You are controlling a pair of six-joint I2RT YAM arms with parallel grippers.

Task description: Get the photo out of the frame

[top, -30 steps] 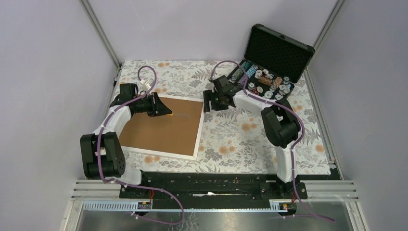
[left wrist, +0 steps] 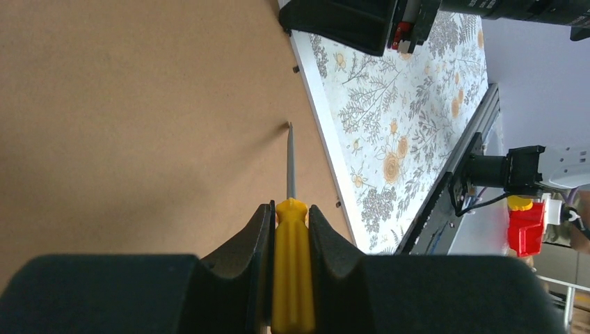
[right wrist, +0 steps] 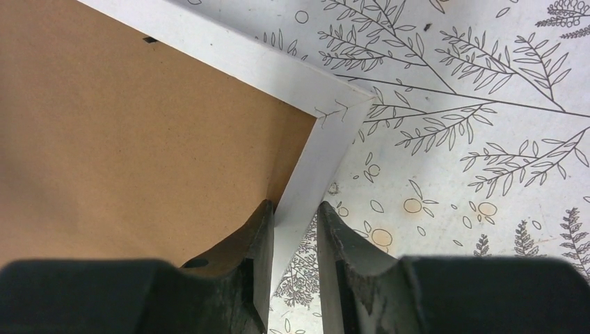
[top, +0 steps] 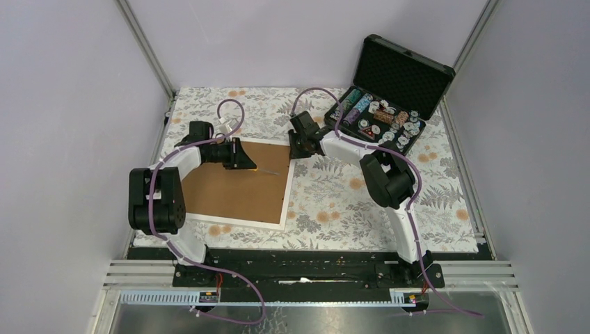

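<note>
The white picture frame [top: 240, 222] lies face down on the patterned table, its brown backing board [top: 229, 195] facing up. Above the board, my left gripper is shut on a yellow-handled screwdriver [left wrist: 292, 236]. The thin metal shaft points toward the frame's right side, and its tip is at or just above the board; contact is hard to tell. At the upper right corner, my right gripper is shut on the frame's white edge [right wrist: 306, 184], one finger inside the rim and one outside. The photo itself is hidden.
Small dark tabs [left wrist: 339, 204] stick out along the frame's inner edge. An open black case [top: 379, 118] of poker chips stands at the back right. Clear table lies to the right of the frame.
My right gripper has moved left onto the frame's edge and shut there. The left gripper, holding the screwdriver, has shifted right across the board.
</note>
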